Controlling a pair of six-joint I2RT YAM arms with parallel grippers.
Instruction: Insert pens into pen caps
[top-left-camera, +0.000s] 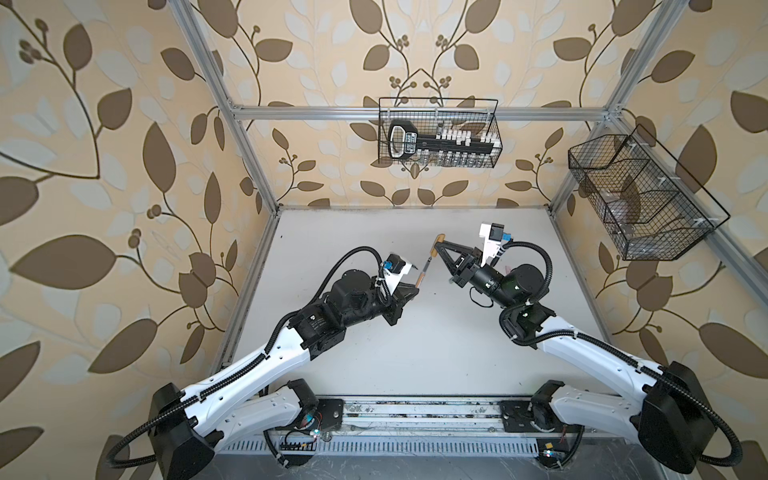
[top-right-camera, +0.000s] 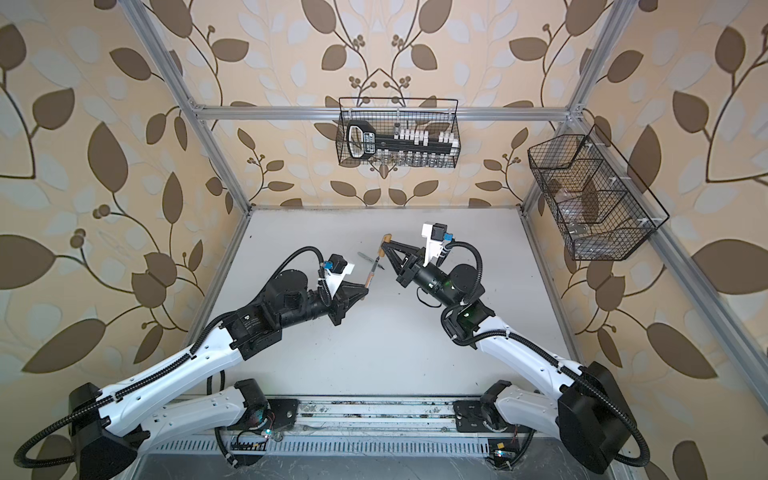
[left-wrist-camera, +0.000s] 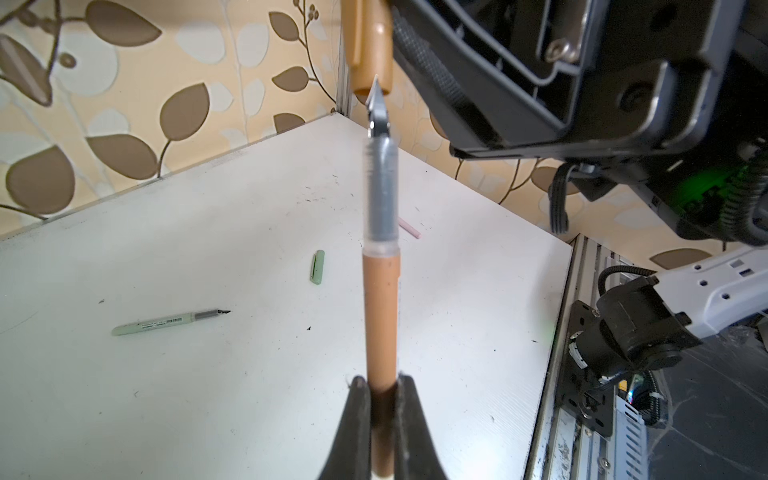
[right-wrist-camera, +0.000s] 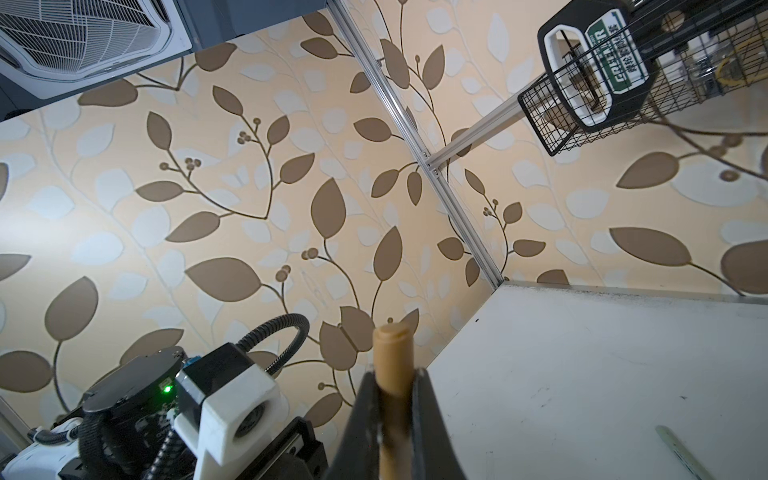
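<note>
My left gripper is shut on an orange pen (left-wrist-camera: 380, 312), held upright with its nib pointing up. My right gripper is shut on an orange cap (right-wrist-camera: 393, 352) above it. In the left wrist view the nib sits at the cap's lower end (left-wrist-camera: 369, 72); whether it is inside I cannot tell. A pale green pen (left-wrist-camera: 160, 324) lies uncapped on the table, with a green cap (left-wrist-camera: 317, 268) nearby and a pink piece (left-wrist-camera: 409, 228) farther back.
Wire baskets hang on the back wall (top-left-camera: 440, 136) and right wall (top-left-camera: 640, 200), above the table. Much of the white table surface (top-left-camera: 320, 240) is bare.
</note>
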